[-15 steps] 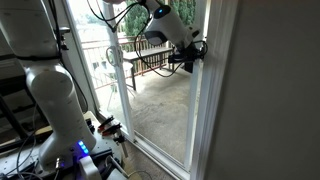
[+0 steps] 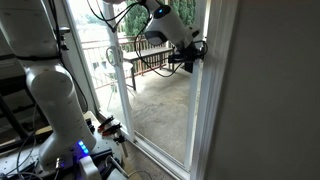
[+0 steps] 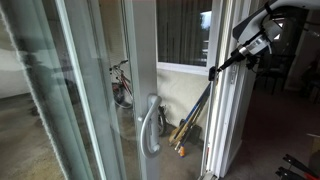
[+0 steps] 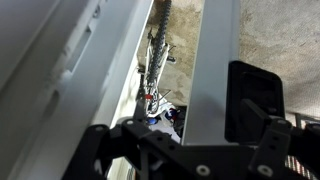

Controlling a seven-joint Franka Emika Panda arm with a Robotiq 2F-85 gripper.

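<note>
My arm (image 2: 165,27) reaches across the doorway, and my gripper (image 2: 199,50) is beside the white door frame (image 2: 208,95) in exterior view 1. From the other side, the gripper (image 3: 213,73) shows as a small dark shape near the doorway. The sliding glass door has a pale curved handle (image 3: 151,125), well apart from the gripper in exterior view 2. In the wrist view a dark finger (image 4: 252,95) lies beside an upright pale strip (image 4: 212,65). Whether it touches the strip is unclear. The other finger cannot be made out, so whether the gripper is open or shut is uncertain.
A plain grey wall (image 2: 265,95) stands right of the frame. Beyond the doorway are a concrete floor, a bicycle (image 3: 122,85) and several long-handled tools (image 3: 185,128) leaning there. The robot's base (image 2: 65,125) stands at the left.
</note>
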